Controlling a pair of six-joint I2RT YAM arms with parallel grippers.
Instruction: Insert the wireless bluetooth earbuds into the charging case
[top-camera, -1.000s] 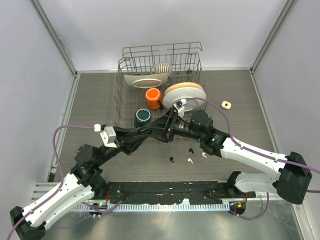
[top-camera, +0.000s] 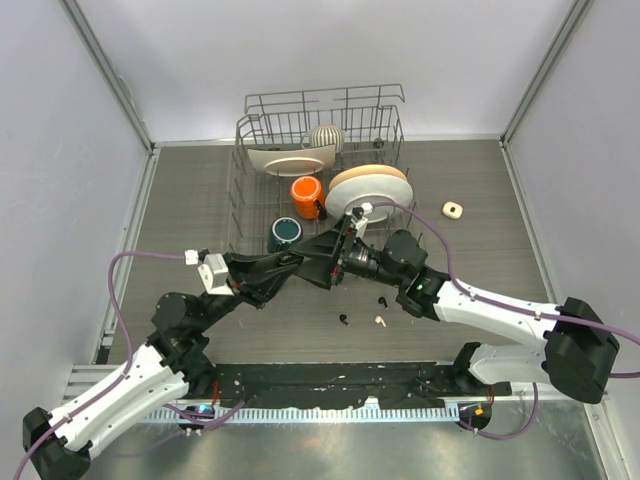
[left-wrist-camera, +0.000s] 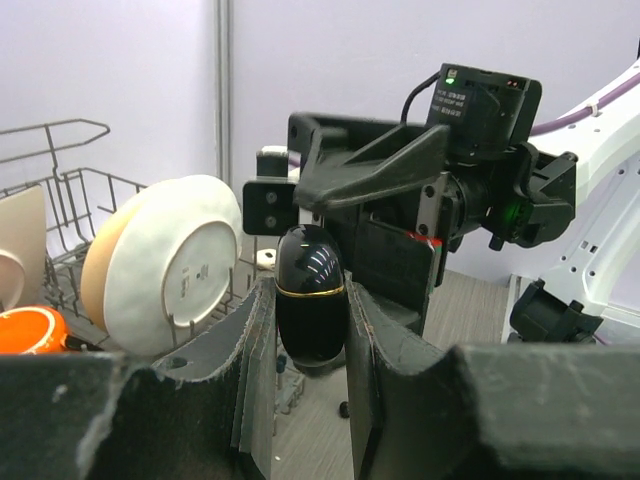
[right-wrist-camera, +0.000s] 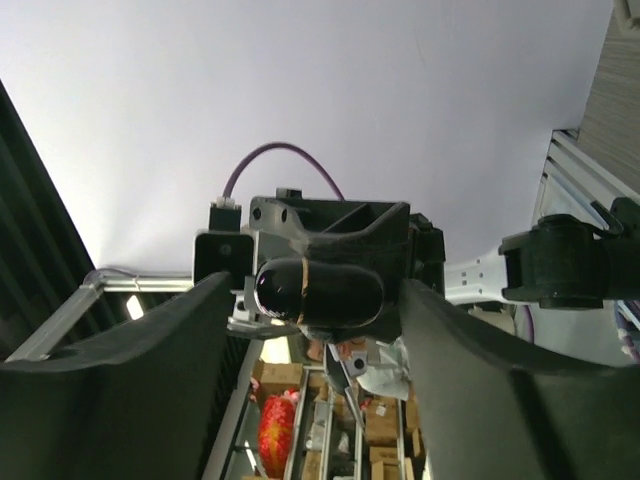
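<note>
A glossy black charging case with a thin gold band (left-wrist-camera: 311, 300) is held upright in my left gripper (top-camera: 287, 262), whose fingers are shut on it. My right gripper (top-camera: 326, 255) is close to it from the right; in the right wrist view its blurred, parted fingers flank the case (right-wrist-camera: 318, 292), and whether they touch it I cannot tell. Small black earbuds (top-camera: 343, 319) and light-coloured ones (top-camera: 380, 321) lie loose on the table below the grippers.
A wire dish rack (top-camera: 250, 130) with plates (top-camera: 355, 200), an orange mug (top-camera: 307, 195) and a dark teal mug (top-camera: 285, 232) stands behind the grippers. A small pale item (top-camera: 452, 210) lies at the right. The table's left part is clear.
The right arm has shifted slightly since about a second ago, its wrist a little lower in the top view. The left arm has moved very little.
</note>
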